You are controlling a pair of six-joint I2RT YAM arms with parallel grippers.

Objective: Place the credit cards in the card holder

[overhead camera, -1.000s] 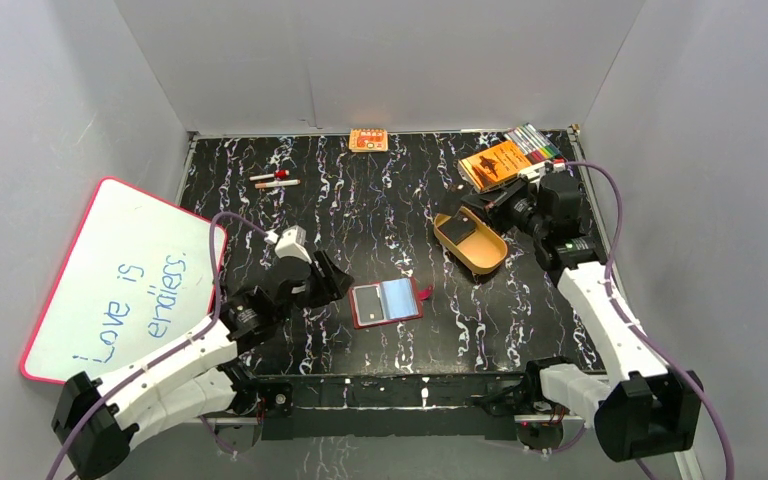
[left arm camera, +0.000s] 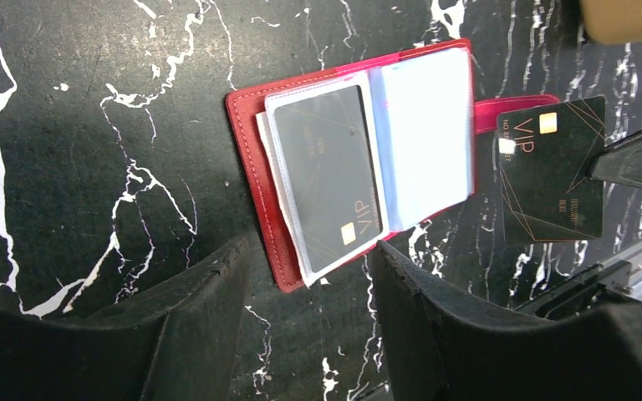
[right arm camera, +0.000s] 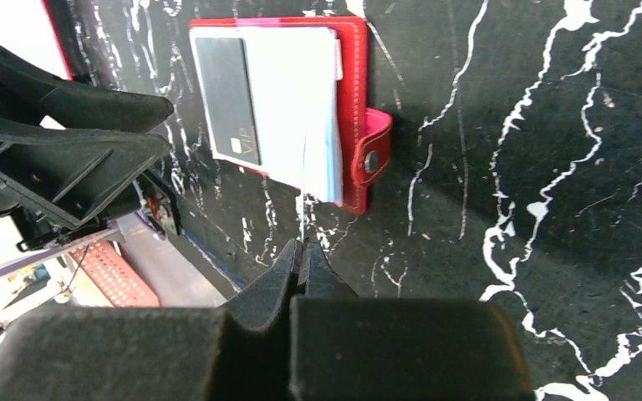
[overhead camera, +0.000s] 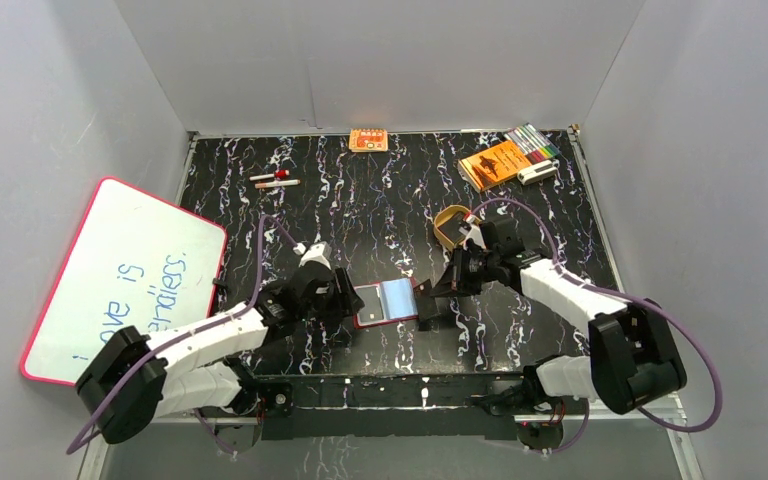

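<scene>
The red card holder [left arm camera: 252, 171] lies open on the table, its clear sleeves spread. Inside the left sleeve sits a black card [left arm camera: 324, 159]; the right sleeve [left arm camera: 426, 125] looks empty. My right gripper [overhead camera: 444, 288] is shut on a second black card [left arm camera: 550, 175], held by one edge just right of the holder. In the right wrist view that card [right arm camera: 303, 184] shows edge-on as a thin line. My left gripper is part open at the holder's near left side, with nothing between its fingers.
A tan tray [overhead camera: 447, 232] stands behind the right gripper, partly covered by that arm. Pens [overhead camera: 278, 184], an orange notepad [overhead camera: 368, 140] and books [overhead camera: 500, 163] lie farther back. A whiteboard [overhead camera: 125, 280] leans at left. The orange notepad lies at the middle back of the table.
My right gripper has come from the tray toward the holder, bringing the black card down beside its right edge. The left gripper has moved slightly right, over the holder's left edge.
</scene>
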